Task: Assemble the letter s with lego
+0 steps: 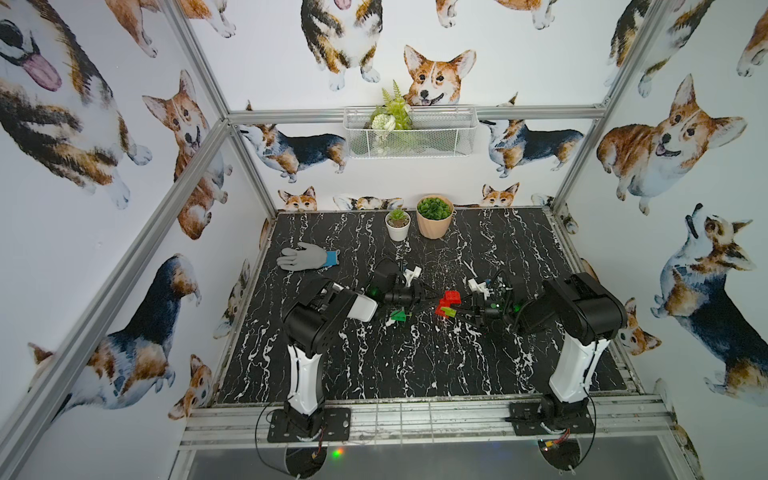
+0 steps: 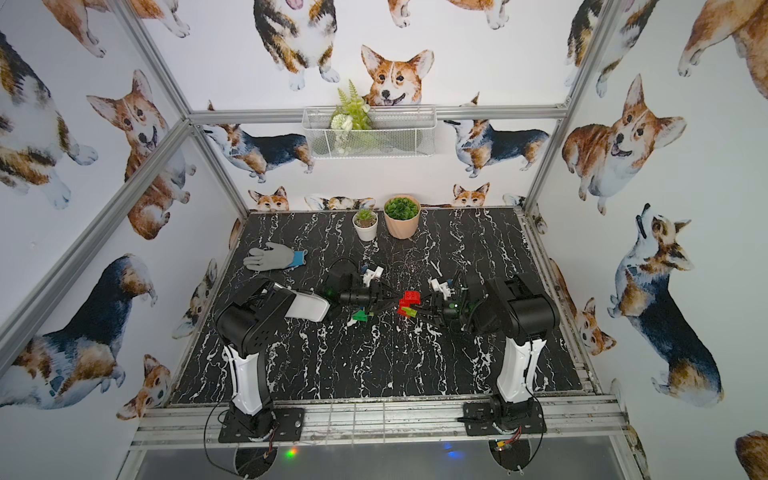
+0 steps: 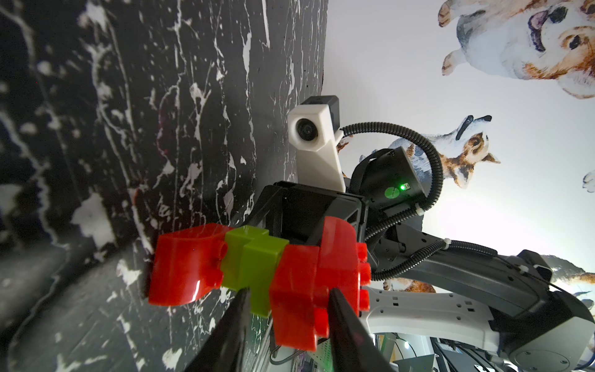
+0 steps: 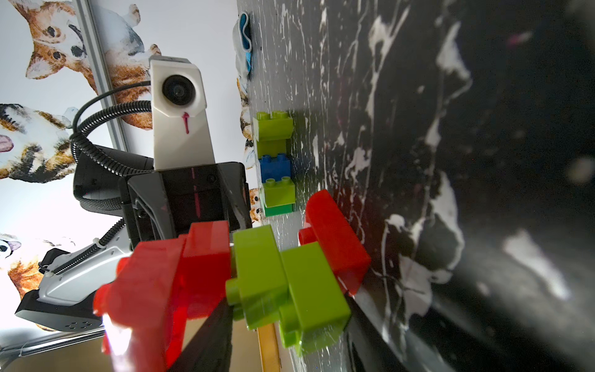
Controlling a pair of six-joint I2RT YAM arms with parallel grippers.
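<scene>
At the middle of the table my two grippers face each other, low over the surface. The left gripper is shut on a block of red bricks (image 3: 294,297) (image 4: 148,291). My right gripper is shut on a stepped pair of lime bricks (image 4: 313,297) (image 3: 260,272), held close beside the red block; whether they touch is unclear. Another red brick (image 4: 337,241) (image 3: 182,266) lies on the table just beyond the lime pair. A line of green (image 4: 279,192) and blue (image 4: 275,167) bricks stands farther along in the right wrist view.
A grey glove (image 1: 301,257) lies at the back left. A small white pot (image 1: 397,229) and a larger tan pot (image 1: 434,225) stand at the back. The black marbled table is clear along its front and back right.
</scene>
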